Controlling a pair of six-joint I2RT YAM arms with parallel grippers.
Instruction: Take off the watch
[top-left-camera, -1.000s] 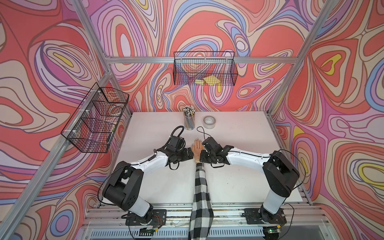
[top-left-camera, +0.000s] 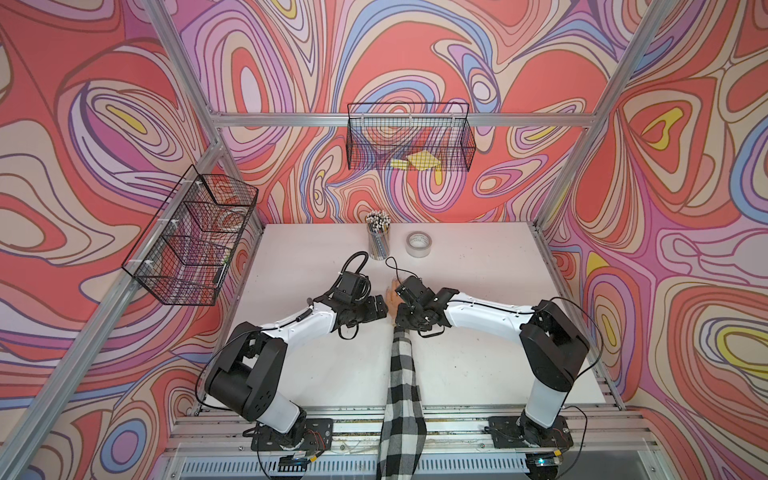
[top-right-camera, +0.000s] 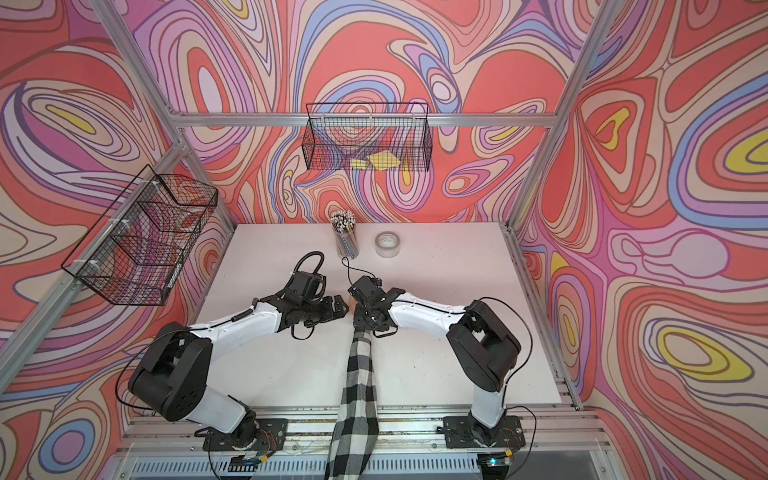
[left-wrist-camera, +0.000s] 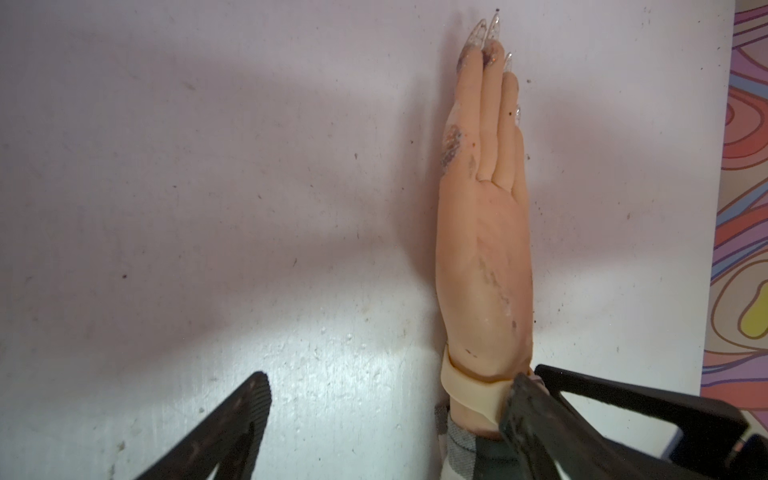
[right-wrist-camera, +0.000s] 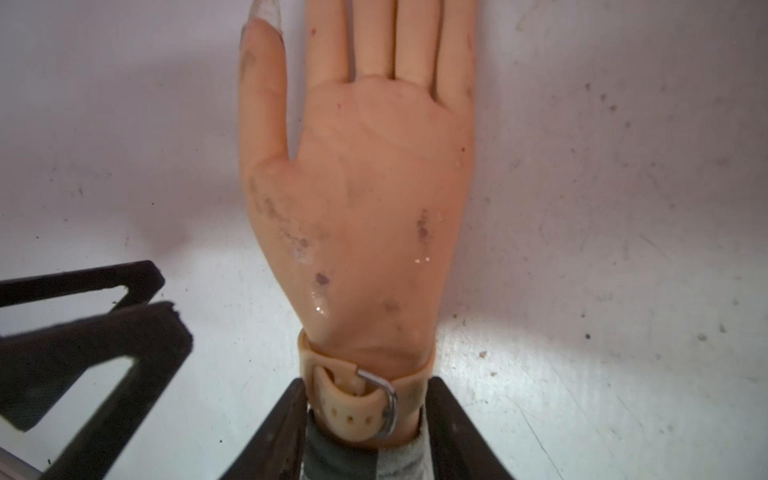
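A hand model lies palm up on the table, its wrist in a black-and-white checked sleeve. Around the wrist runs the beige watch strap, with a metal buckle on the palm side; part of the strap bows up beside the buckle. No watch face shows. My right gripper is above the wrist, fingers apart, one finger on each side of the strap in its own view. My left gripper stands open left of the hand, nothing between its fingers; in its view one finger overlaps the strap's edge.
Behind the hand stand a clear cup of sticks and a roll of tape. Wire baskets hang at the back and left. The two grippers are close together; the table is clear to both outer sides.
The left arm stays put. The strap remains on the wrist.
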